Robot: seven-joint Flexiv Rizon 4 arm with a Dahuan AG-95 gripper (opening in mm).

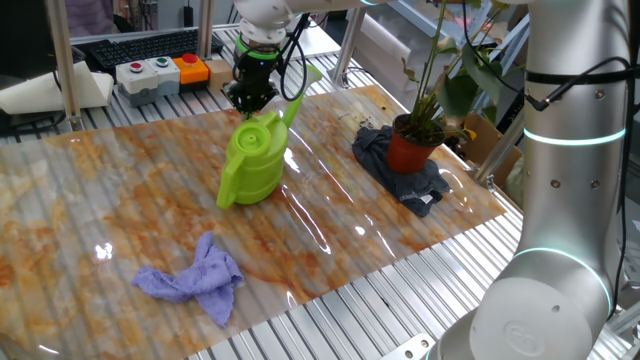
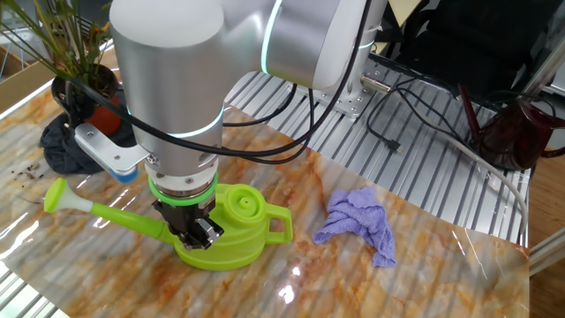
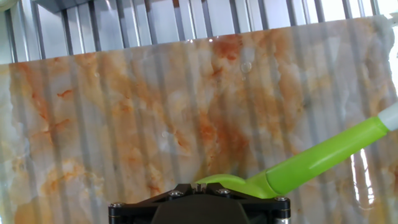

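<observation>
A bright green watering can (image 1: 256, 158) stands upright on the marbled sheet, its long spout (image 2: 129, 219) ending in a pale-necked rose. My black gripper (image 2: 205, 237) hangs over the can, near where the spout joins the body, and overlaps it in exterior view 2. From the wrist, the gripper looks shut, its fingers drawn together at the bottom edge with nothing visible between them. Part of the can's green top and the spout (image 3: 329, 152) show just beyond it. Whether the fingers touch the can cannot be made out.
A crumpled purple cloth (image 1: 200, 278) lies on the sheet, away from the can. On a dark cloth (image 1: 420, 190) stands a potted plant (image 1: 408, 150). A button box (image 1: 148, 80) sits behind the sheet, and a dark red jug (image 2: 514, 132) stands at the far side. Open sheet lies between.
</observation>
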